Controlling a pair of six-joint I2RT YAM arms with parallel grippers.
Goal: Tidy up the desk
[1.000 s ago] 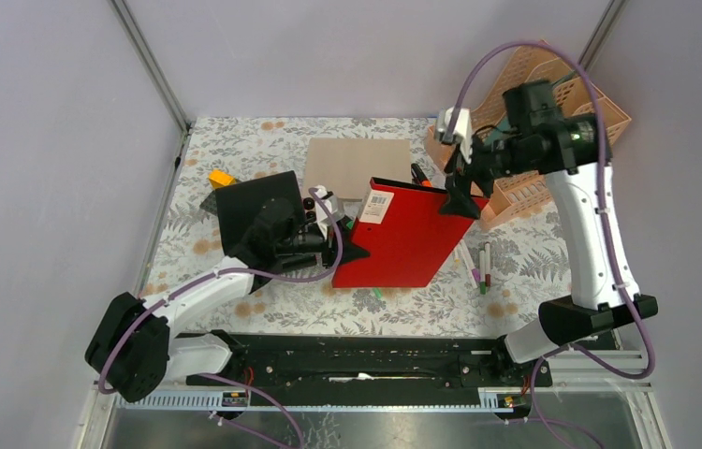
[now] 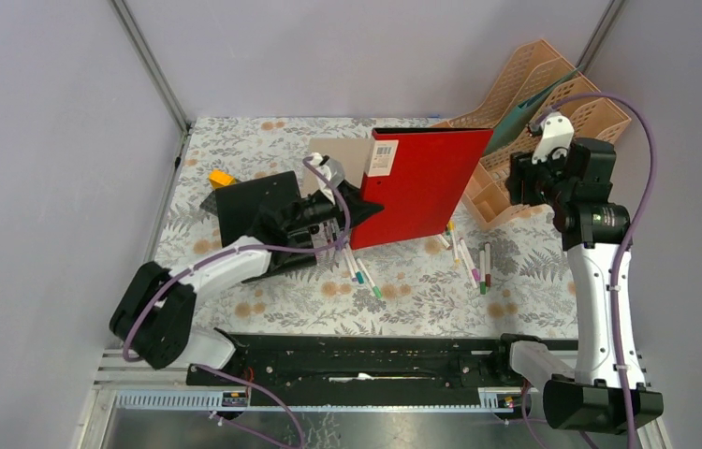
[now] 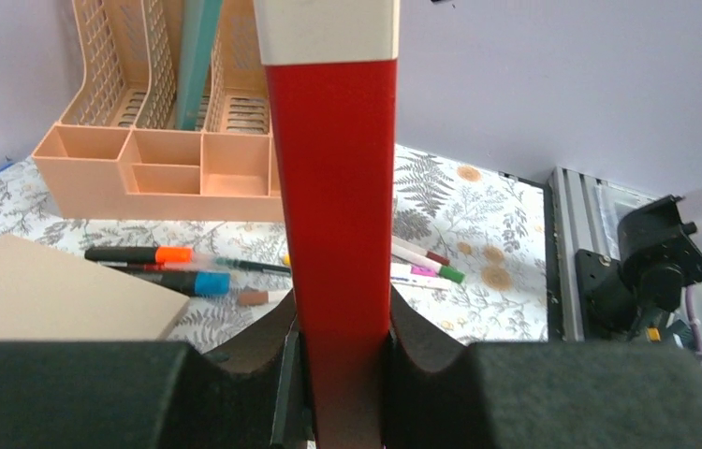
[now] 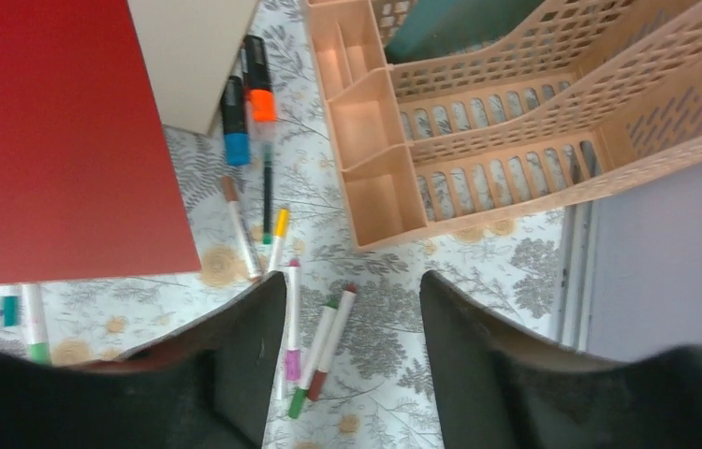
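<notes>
A red binder [image 2: 422, 187] stands on edge, held up by my left gripper [image 2: 371, 206], which is shut on its spine; in the left wrist view the spine [image 3: 333, 206] fills the middle between the fingers. A tan file organizer [image 2: 497, 201] with a teal item [image 2: 516, 122] in it stands at the back right. My right gripper [image 2: 520, 182] hangs over the organizer's front, open, its fingertips [image 4: 446, 309] apart with nothing between them in the right wrist view. Loose markers [image 4: 293, 309] lie on the floral desk below.
A beige board [image 2: 333, 145] lies behind the binder. A black flat item [image 2: 249, 201] and a yellow object [image 2: 221, 178] are on the left. The walls border the desk at the back and sides; the front right of the desk is mostly clear.
My left gripper has raised the binder and shifted it toward the back right. My right gripper has let go of the binder's top and moved right, over the organizer.
</notes>
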